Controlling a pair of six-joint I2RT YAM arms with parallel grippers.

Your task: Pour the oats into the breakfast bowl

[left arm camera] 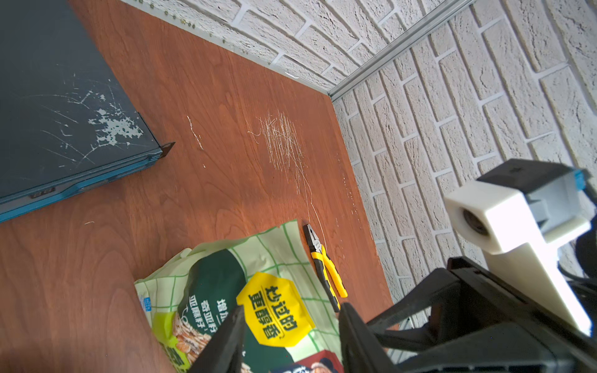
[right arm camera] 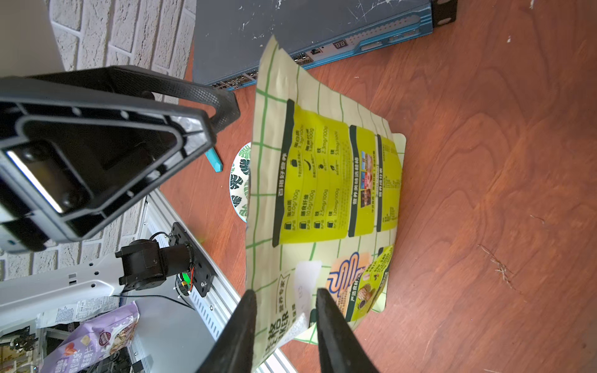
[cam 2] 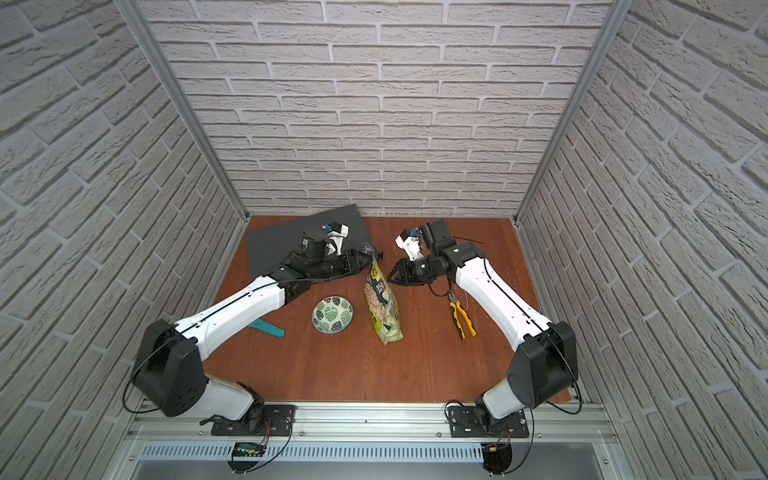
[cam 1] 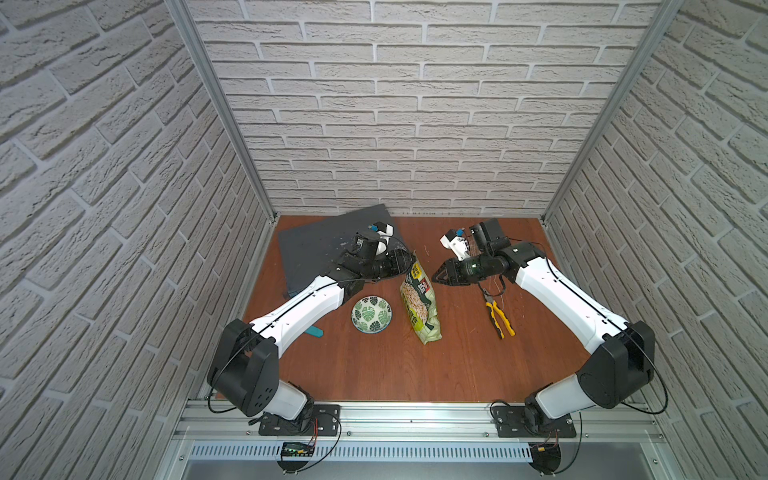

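Observation:
The oat bag (cam 1: 421, 304), pale green with yellow and dark print, stands on the table just right of the round leaf-patterned bowl (cam 1: 372, 314). Close to the left of the bag's upper end is my left gripper (cam 1: 414, 261). In the left wrist view its fingers (left arm camera: 231, 338) are spread, with the bag showing beyond them. My right gripper (cam 1: 436, 279) is to the right of the bag, a gap between them in the top left view. Its fingers (right arm camera: 241, 329) stand apart and face the bag's printed back; neither gripper shows a hold on it.
A dark flat box (cam 1: 336, 240) lies at the back left, behind the left arm. Yellow-handled pliers (cam 1: 500, 317) rest on the right, and a teal object (cam 1: 314, 330) lies left of the bowl. The front middle of the table is bare.

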